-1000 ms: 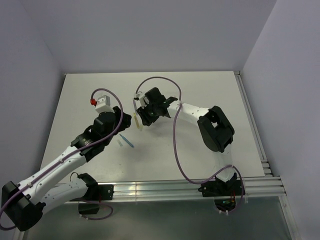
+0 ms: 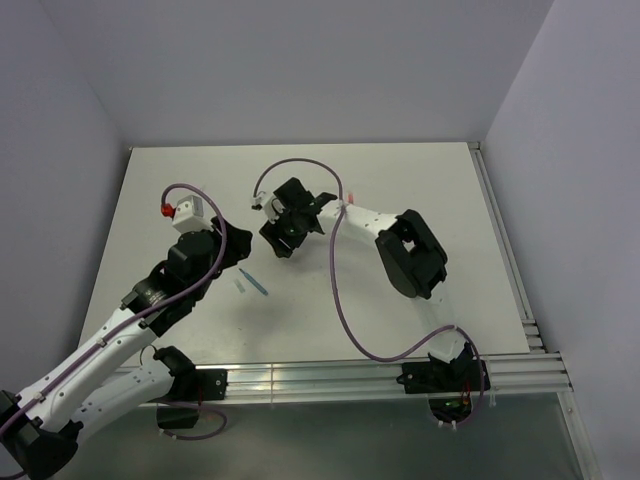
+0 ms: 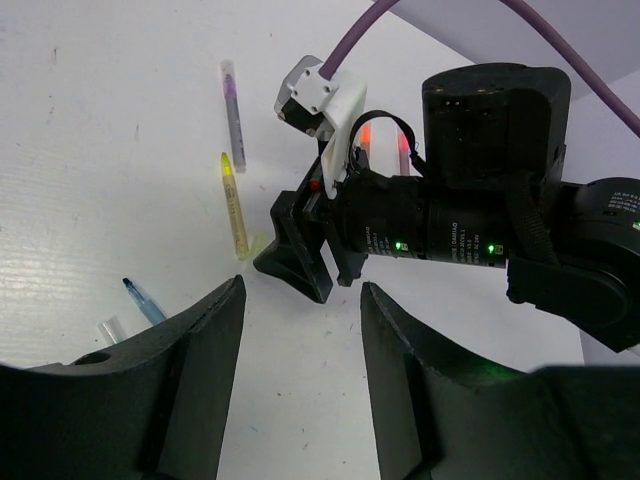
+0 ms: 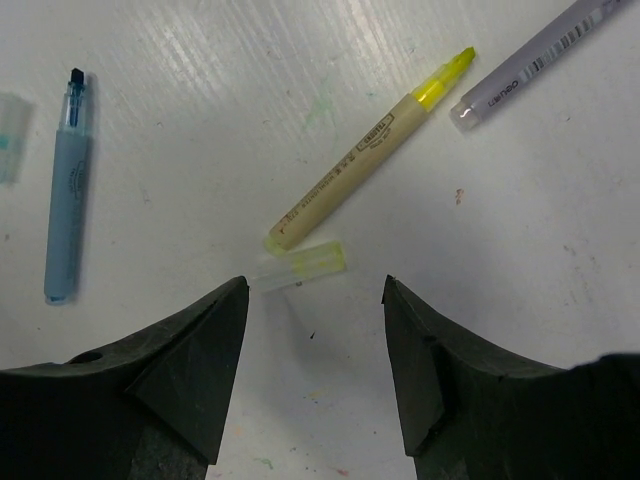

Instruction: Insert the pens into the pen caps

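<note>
A yellow pen (image 4: 350, 170) lies uncapped on the table, with a clear yellowish cap (image 4: 315, 262) beside its lower end. A blue pen (image 4: 66, 210) and a pale cap (image 4: 8, 140) lie to the left; a grey-purple pen (image 4: 535, 60) lies at upper right. My right gripper hovers open over the yellow cap, nothing between its fingers. My left gripper is open and empty, left of the right one, facing it and the pens.
The white table (image 2: 420, 180) is mostly clear around the arms. Red and pink pens (image 3: 403, 150) lie behind the right gripper. Walls enclose the back and sides.
My right gripper has moved left and slightly down in the top view, over the yellow pen and cap. My left arm has shifted slightly left.
</note>
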